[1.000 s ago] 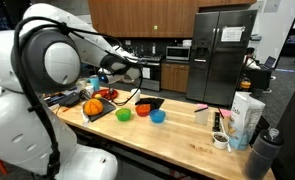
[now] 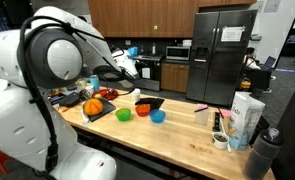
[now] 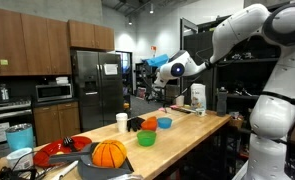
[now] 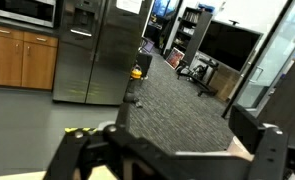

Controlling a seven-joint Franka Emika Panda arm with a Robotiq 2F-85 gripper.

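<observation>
My gripper stands open in the wrist view, its dark fingers (image 4: 72,157) spread at the lower edge with nothing visible between them. It faces out toward the room, above the table's far side. In exterior view 1, a green bowl (image 2: 124,115), a red bowl (image 2: 142,110) and a blue bowl (image 2: 158,116) sit close together on the wooden table (image 2: 177,145). A white cup (image 3: 122,121) is behind them, and an orange ball (image 3: 110,154) rests nearer the table's left end. The bowls are outside the wrist view.
A carton (image 2: 247,115) and a dark canister (image 2: 263,153) occupy the table's right end, with small containers beside them. A black object (image 2: 149,102) lies behind the red bowl. Bare wood spans the table's middle. A fridge (image 3: 96,90) stands beyond.
In exterior view 1 the forearm and wrist have shifted slightly and changed angle, above the table. The bowls, ball and cup have stayed in place.
</observation>
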